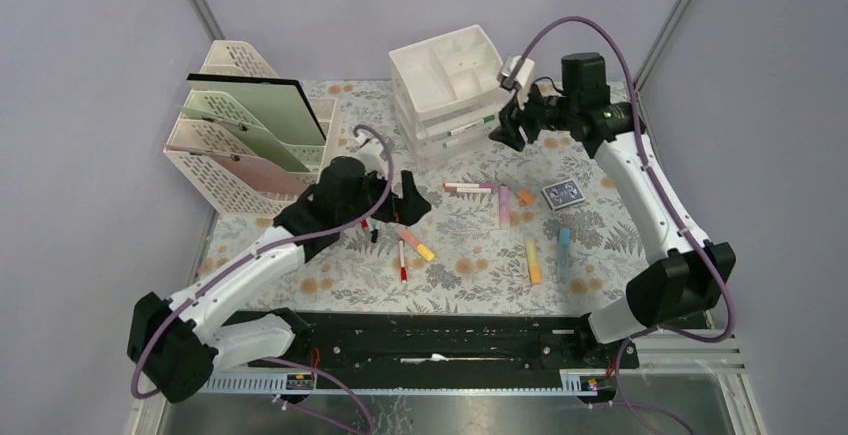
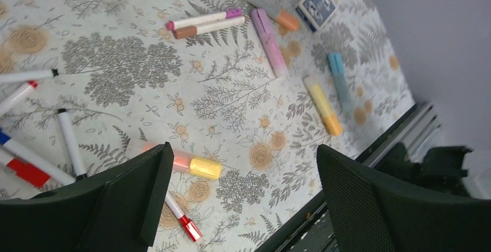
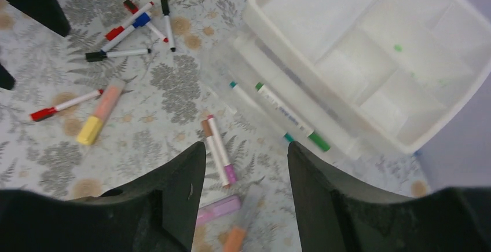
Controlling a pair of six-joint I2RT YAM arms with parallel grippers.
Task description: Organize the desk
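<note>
My left gripper is open above the desk, over scattered red, black and blue markers and a pink-yellow highlighter. My right gripper is open beside the white drawer organizer, whose clear drawer holds green-capped markers. In the middle lie two thin pink and brown markers, a pink highlighter and an orange one. Yellow and blue highlighters lie to the right.
A white file holder with folders and boards stands at the back left. A small dark-patterned card box lies at the right. The front middle of the desk has some free room.
</note>
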